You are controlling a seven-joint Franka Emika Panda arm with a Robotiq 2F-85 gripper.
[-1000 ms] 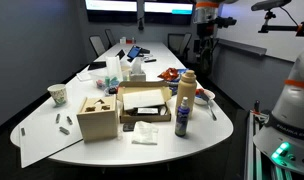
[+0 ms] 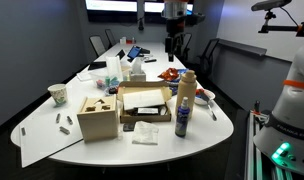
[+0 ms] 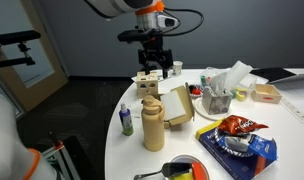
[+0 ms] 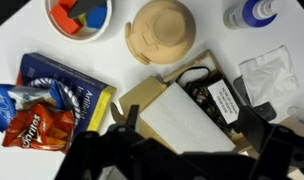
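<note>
My gripper (image 2: 174, 46) hangs high above the cardboard box on the white table, open and touching nothing. In the wrist view, the fingers of the gripper stand wide apart over an open cardboard box (image 2: 162, 89) holding a white pad (image 4: 187, 118) and a black cable (image 4: 200, 92). A tan jug-like bottle (image 4: 164, 28) stands beside that box. Near it are a dark blue bottle (image 2: 182, 120) and a white bowl (image 4: 107, 22) with red and blue pieces inside.
A cardboard block with holes (image 2: 99, 119) and a white napkin (image 2: 146, 132) lie nearer the front. A paper cup (image 2: 58, 94) stands at left. Chip bags (image 4: 42, 125) lie on a book (image 4: 80, 105). A clear plastic box (image 3: 216, 102) is at the back.
In exterior view 1 my arm has swung left, carrying the open gripper from right of the tan bottle to high above the table. The objects on the table have not moved.
</note>
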